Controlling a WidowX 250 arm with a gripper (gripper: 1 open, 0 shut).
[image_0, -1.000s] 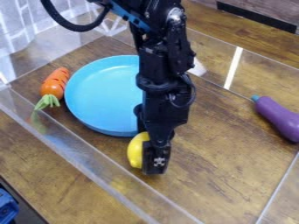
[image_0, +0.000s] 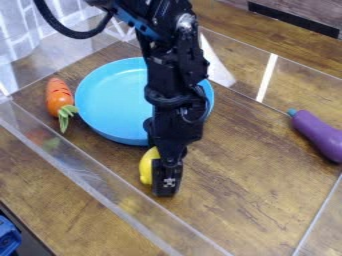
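Note:
The black gripper (image_0: 166, 168) is lowered to the table at the center, over a yellow object (image_0: 150, 165) that is mostly hidden behind its fingers. Whether the fingers are closed on it cannot be told. Behind the gripper, to the upper left, lies a blue plate (image_0: 104, 95).
An orange carrot (image_0: 59, 99) lies left of the plate. A purple eggplant (image_0: 317, 134) lies at the right. A blue object (image_0: 8, 240) is at the bottom left corner. The wooden table (image_0: 254, 200) is clear at the lower right.
The gripper and the yellow object have shifted slightly left over the last second, with small changes in the gripper's height and pose.

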